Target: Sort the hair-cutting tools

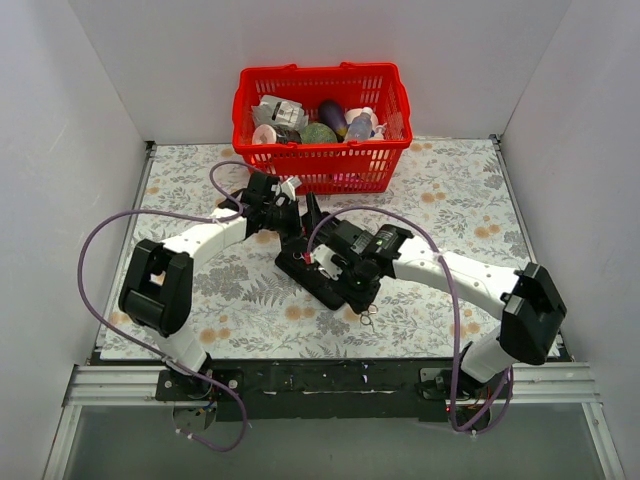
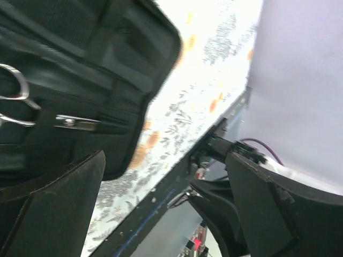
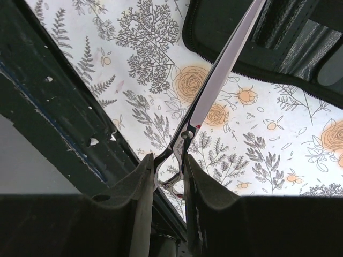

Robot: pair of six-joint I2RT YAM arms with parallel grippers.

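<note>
A black zippered tool case point(image 1: 310, 285) lies open on the floral mat in the middle, partly under both arms. In the left wrist view it point(image 2: 80, 48) holds scissor loops point(image 2: 19, 91) and a small metal tool point(image 2: 77, 124). My left gripper point(image 1: 290, 225) stands open over the case. My right gripper point(image 1: 365, 305) is at the front of the case, with long silver scissors point(image 3: 211, 93) running up from between its fingers, handles at the fingertips, blades reaching over the case. Whether the fingers grip them is hard to tell.
A red basket point(image 1: 320, 75) full of assorted items stands at the back. The floral mat point(image 1: 470, 200) is clear on the right and left. The dark front table edge point(image 3: 64, 123) lies close to my right gripper.
</note>
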